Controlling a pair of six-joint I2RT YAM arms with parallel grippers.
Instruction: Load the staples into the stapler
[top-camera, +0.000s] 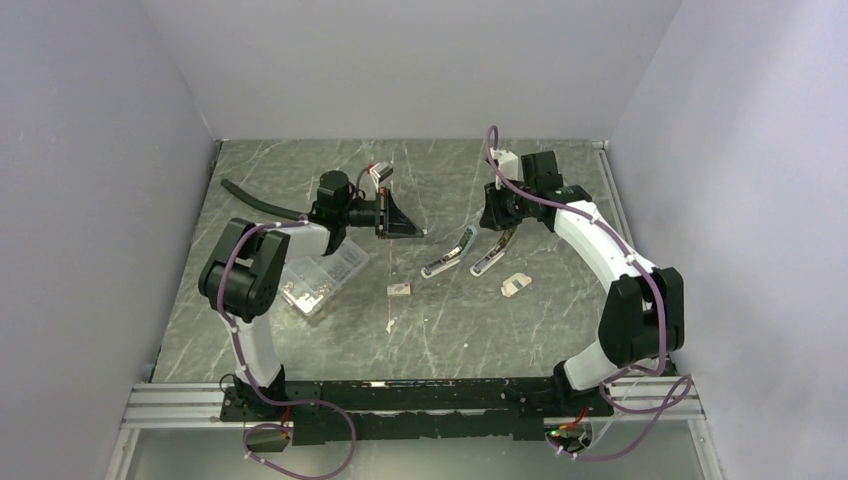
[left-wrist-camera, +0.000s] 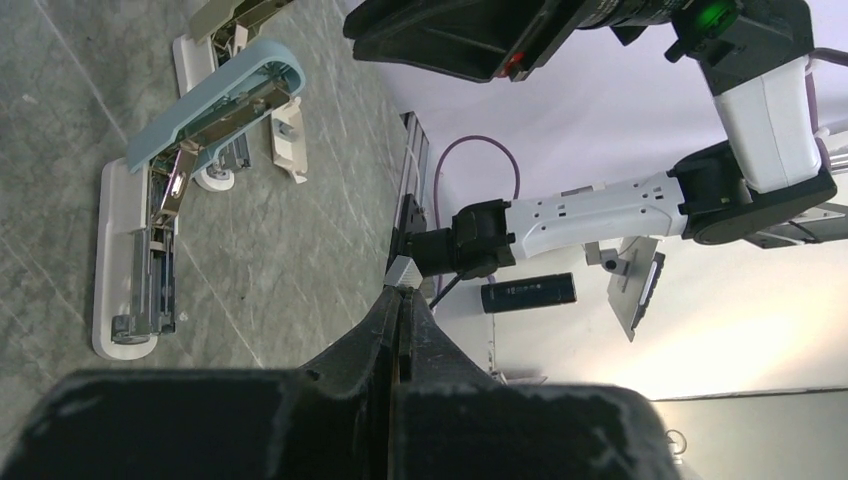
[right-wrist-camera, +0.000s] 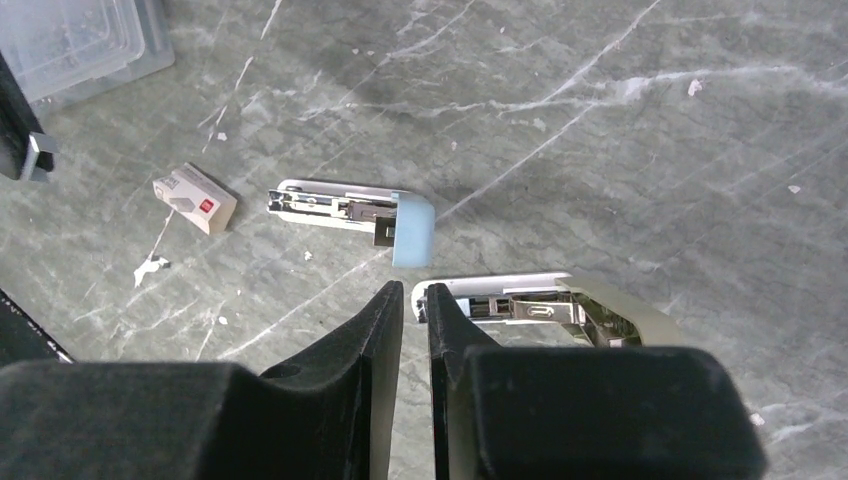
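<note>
Two opened staplers lie mid-table: a light blue one (top-camera: 448, 257) (right-wrist-camera: 413, 230) and an olive one (top-camera: 490, 259) (right-wrist-camera: 630, 310). My left gripper (top-camera: 420, 234) is shut on a small silver staple strip (left-wrist-camera: 403, 270), held left of the blue stapler. My right gripper (top-camera: 490, 220) hangs over the upper part of the olive stapler, pointing down; in its wrist view the fingertips show a narrow gap with nothing visible between them.
A small staple box (top-camera: 399, 289) lies in front, a clear compartment case (top-camera: 330, 265) on the left, a pale piece (top-camera: 516, 284) at right. The table's front middle is mostly clear.
</note>
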